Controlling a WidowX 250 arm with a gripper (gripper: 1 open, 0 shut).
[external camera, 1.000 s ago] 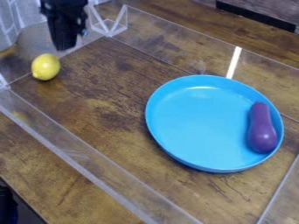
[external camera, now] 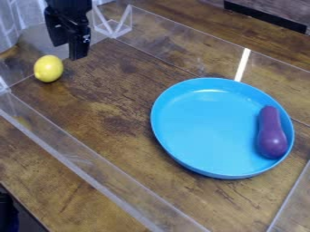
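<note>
My black gripper (external camera: pixel 71 42) hangs at the top left, its fingers open and pointing down, a short way above and right of a yellow lemon-like object (external camera: pixel 49 69) on the wooden surface. A blue plate (external camera: pixel 194 122) fills the right middle, with a purple eggplant (external camera: pixel 271 134) lying on its right side.
Clear plastic walls edge the work area along the left, the top and the bottom right. Bare wood (external camera: pixel 103 118) lies between the yellow object and the plate. A white strip (external camera: pixel 242 65) is at the upper right.
My gripper has come lower into view at the top left, nearer the yellow object. The plate, eggplant and yellow object have not moved.
</note>
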